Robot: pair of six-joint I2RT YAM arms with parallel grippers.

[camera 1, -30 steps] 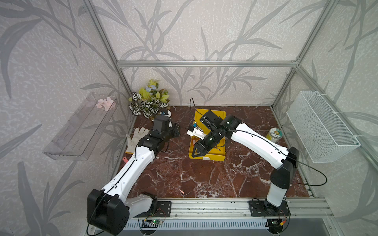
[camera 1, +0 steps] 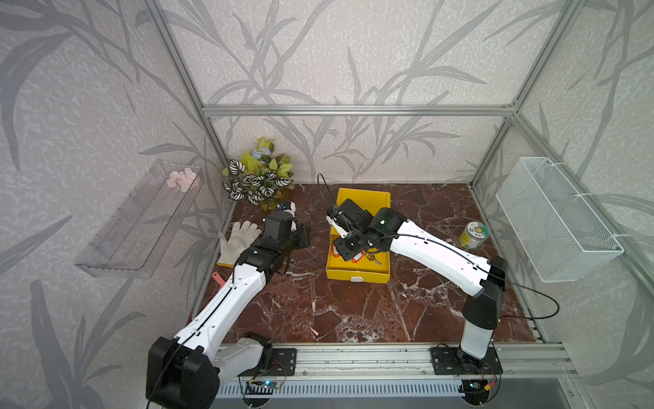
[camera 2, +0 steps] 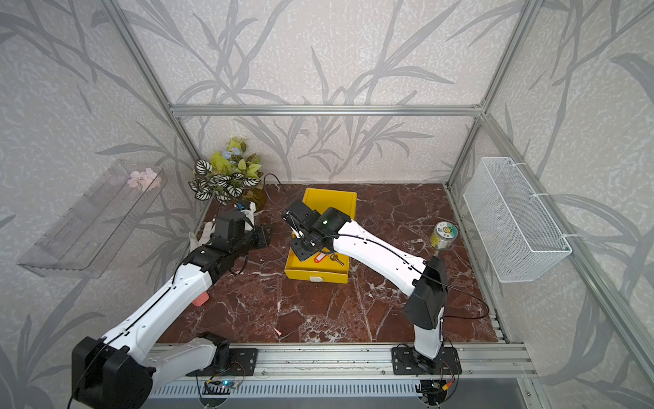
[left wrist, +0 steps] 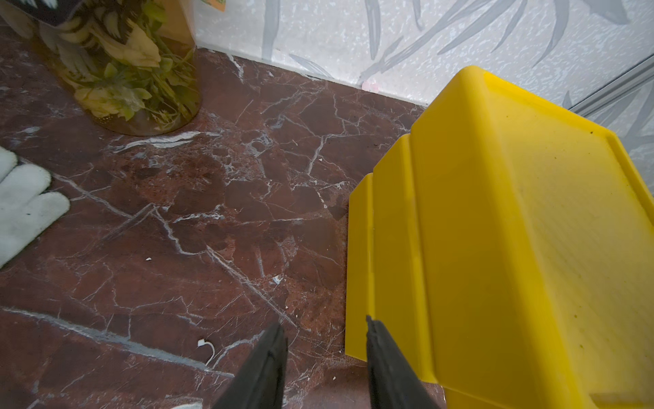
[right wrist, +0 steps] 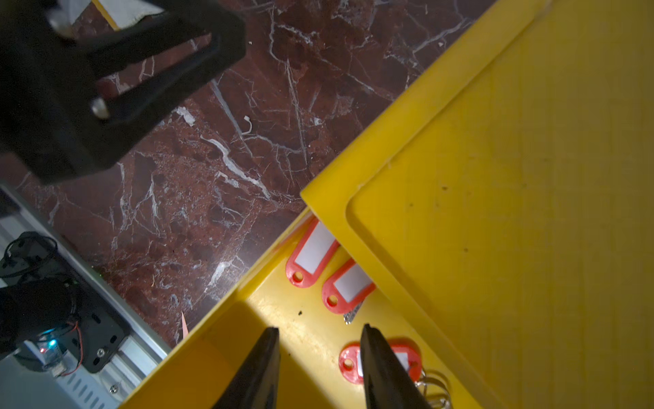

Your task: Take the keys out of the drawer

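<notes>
The yellow drawer (camera 1: 357, 272) sits mid-table with its front part uncovered. In the right wrist view, red key tags (right wrist: 312, 253) lie inside, partly under the yellow upper panel (right wrist: 517, 191); another tag and metal key rings (right wrist: 436, 388) lie at lower right. My right gripper hangs over the drawer, open, fingertips beside that lower tag, nothing visibly held. My left gripper stands open left of the drawer's yellow side (left wrist: 456, 225), with nothing between its fingers.
Foliage in a vase (camera 1: 259, 170) and a white glove (camera 1: 238, 242) occupy the left side. A can (camera 1: 474, 235) stands at right. Wall baskets (camera 1: 558, 218) flank the table. The left back table beside the drawer is partly clear.
My right gripper and wrist have shifted slightly left and turned above the drawer. My left arm has moved slightly toward the front and left.
</notes>
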